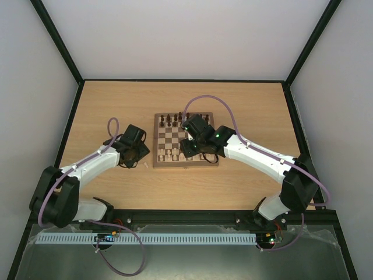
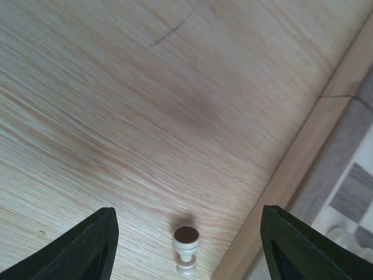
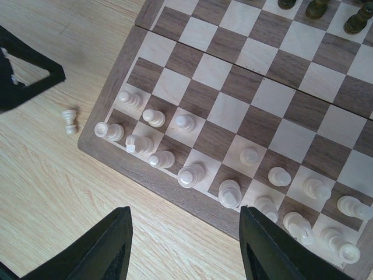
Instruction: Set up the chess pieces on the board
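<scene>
A white pawn lies on its side on the bare table just left of the chessboard (image 1: 157, 140), also visible in the right wrist view (image 3: 70, 121). My left gripper hovers over it, fingers apart and nothing held, the pawn between them in view. The board carries white pieces (image 3: 191, 175) along its near side and dark pieces (image 3: 316, 8) at the far side. My right gripper hangs open over the board's near edge, nothing between its fingers.
The wooden table (image 1: 256, 105) is clear around the board on the far and near sides. Dark frame rails and walls bound the workspace.
</scene>
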